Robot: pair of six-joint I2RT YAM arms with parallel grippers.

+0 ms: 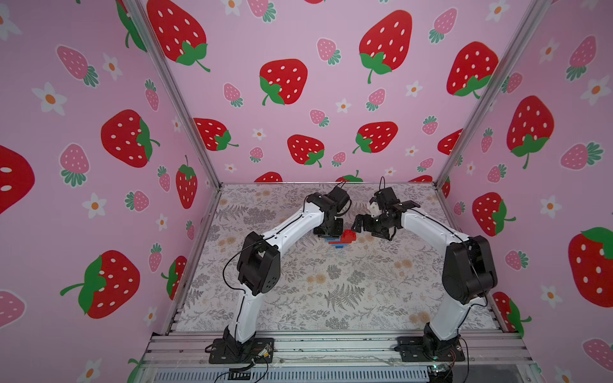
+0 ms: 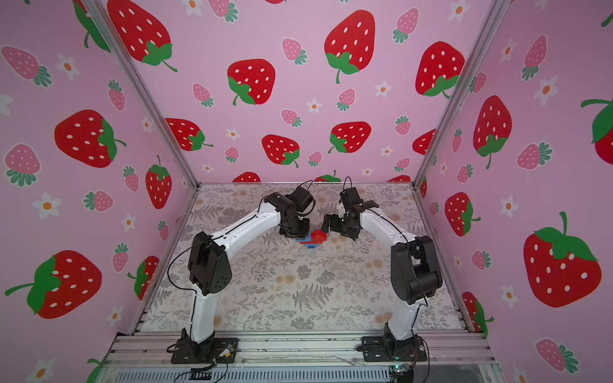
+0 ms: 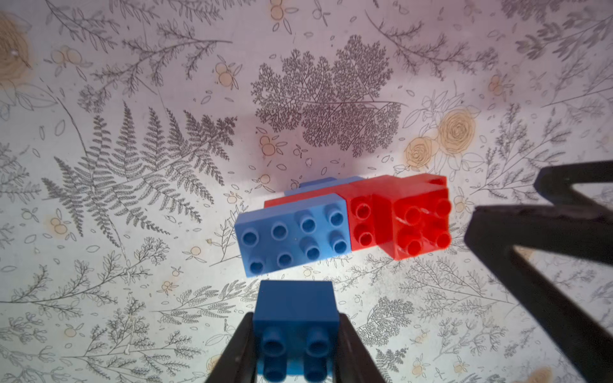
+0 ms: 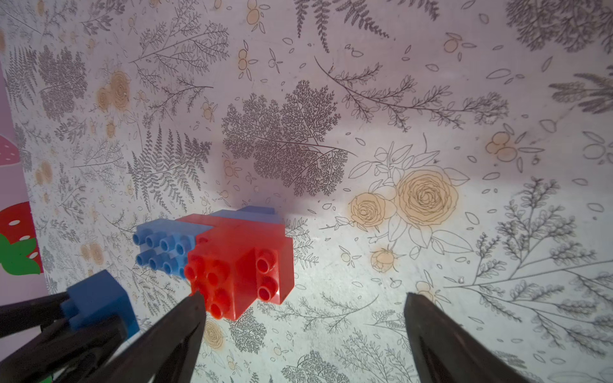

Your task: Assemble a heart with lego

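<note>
A block assembly stands on the table between my arms: a blue brick (image 3: 297,236) and a red brick (image 3: 418,220) side by side on a longer red layer (image 3: 361,220), with a small blue piece (image 1: 339,247) at the base. In the left wrist view, my left gripper is shut on a separate blue brick (image 3: 296,312), held just beside the assembly's blue end, a gap showing between them. My right gripper is open, its fingers apart and empty, close to the assembly's red end.
The patterned table (image 1: 344,281) is otherwise bare, with free room in front of the assembly. Pink strawberry-print walls (image 1: 332,95) close off the back and sides. Both grippers are near each other, with the assembly between them.
</note>
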